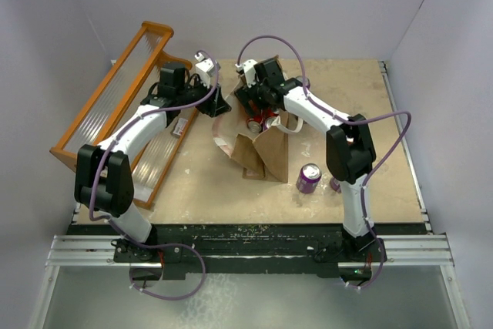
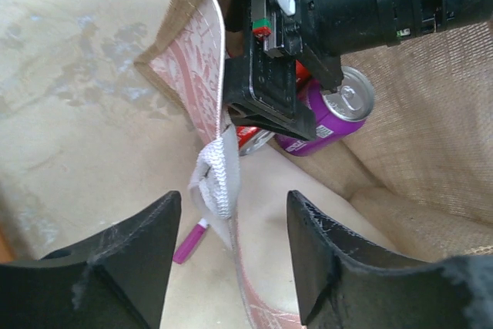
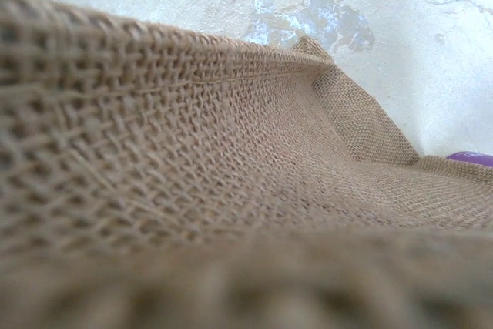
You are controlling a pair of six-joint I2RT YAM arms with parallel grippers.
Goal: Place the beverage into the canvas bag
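The canvas bag (image 1: pixel 269 156) stands open mid-table, holding red and purple cans; a purple can (image 2: pixel 323 125) and a red can (image 2: pixel 250 138) show in the left wrist view. My right gripper (image 1: pixel 250 98) is down inside the bag's top; the right wrist view is filled by burlap (image 3: pixel 231 129), fingertips hidden. My left gripper stands open at the bag's left rim, the white edge with a knotted handle (image 2: pixel 216 175) between and beyond its fingers.
Purple cans (image 1: pixel 308 179) stand at the front right, one partly hidden by the right arm. A wooden rack (image 1: pixel 115 90) is at the left. The front-left table (image 1: pixel 192 198) is clear.
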